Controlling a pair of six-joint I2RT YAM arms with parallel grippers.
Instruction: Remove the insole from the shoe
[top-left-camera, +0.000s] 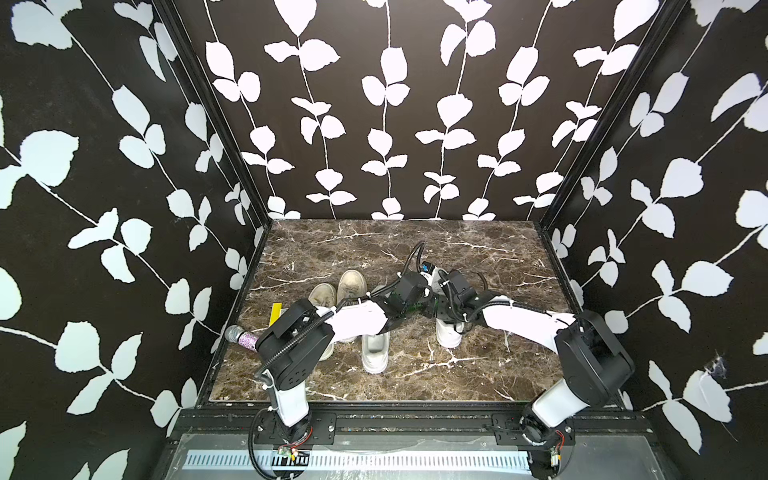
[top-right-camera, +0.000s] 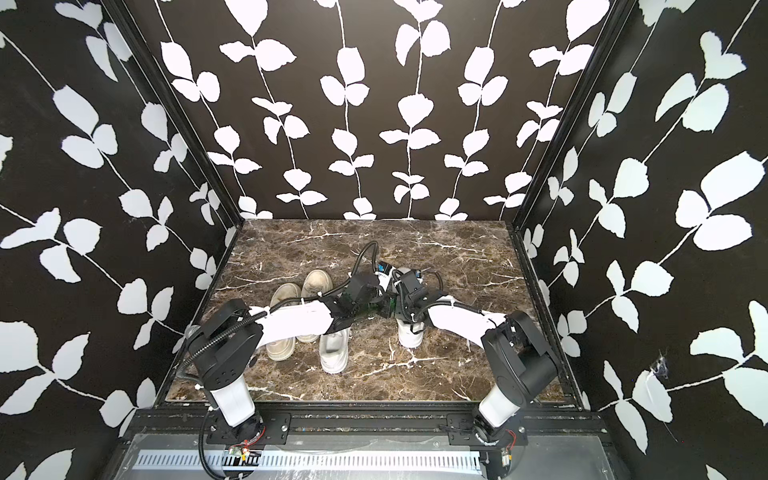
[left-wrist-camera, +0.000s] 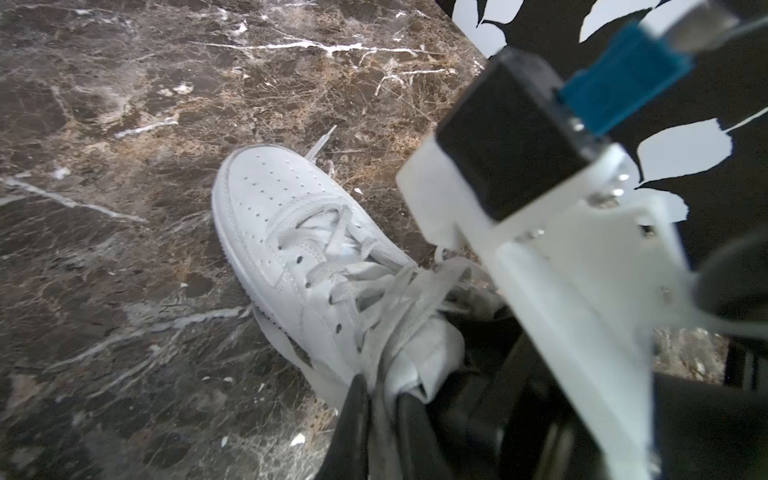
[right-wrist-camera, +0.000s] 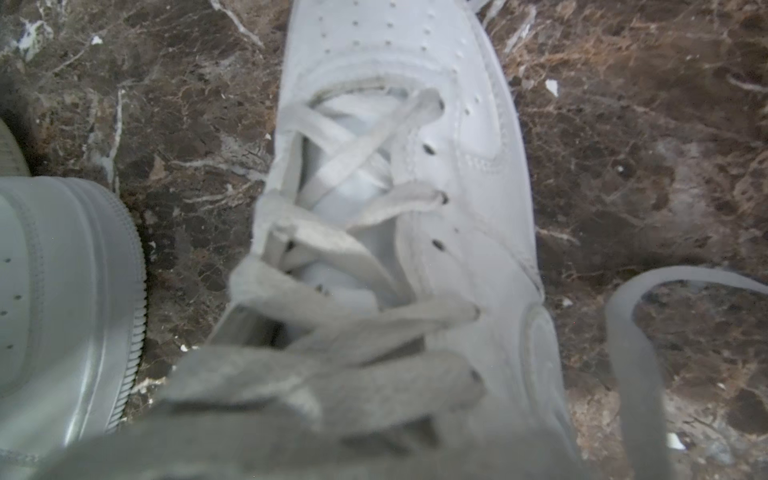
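Note:
A white perforated sneaker (left-wrist-camera: 272, 208) with loose laces (right-wrist-camera: 384, 324) lies on the marble table beneath both arms, partly hidden in the top views. My left gripper is shut on laces or tongue at the shoe's upper; which exactly is hard to tell. My right gripper (top-left-camera: 448, 308) is over the same shoe beside the left one, its fingers hidden; the right wrist view looks closely down on the lacing. No insole is visible.
Another white shoe (top-right-camera: 334, 356) stands left of centre, with a beige pair (top-left-camera: 352, 284) behind and left of it. A yellow object (top-left-camera: 275, 310) and a speckled cylinder (top-left-camera: 240, 337) lie at the left. The back of the table is clear.

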